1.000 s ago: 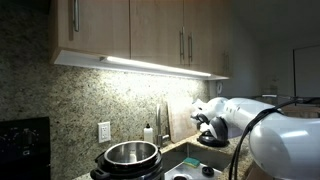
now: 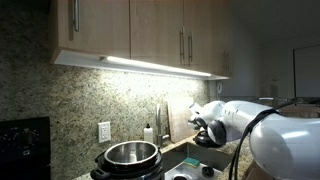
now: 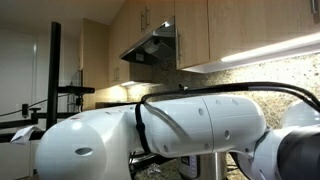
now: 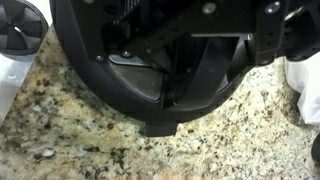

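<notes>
A round black-rimmed lid [image 4: 110, 85] with a glass-like panel and a small tab at its edge fills the upper middle of the wrist view. My gripper is over it, its dark fingers hard to separate from the black lid. Whether they grip it does not show clearly. In exterior view 1 the dark lid [image 2: 234, 128] is at the arm's end, right of the sink. Exterior view 2 shows mostly the white arm, with the gripper hidden.
A steel pot [image 2: 132, 152] in a black cooker stands at front left. The sink [image 2: 177, 156] holds a green item [image 2: 191, 162]. Behind are a faucet [image 2: 158, 125], a bottle [image 2: 148, 133] and a board [image 2: 181, 118]. Speckled counter [image 4: 100, 150] lies bare below the lid.
The dark lid at the arm's end appears slightly further left than a second ago, and the arm's end has shifted slightly with it. The pot and sink items are unchanged.
</notes>
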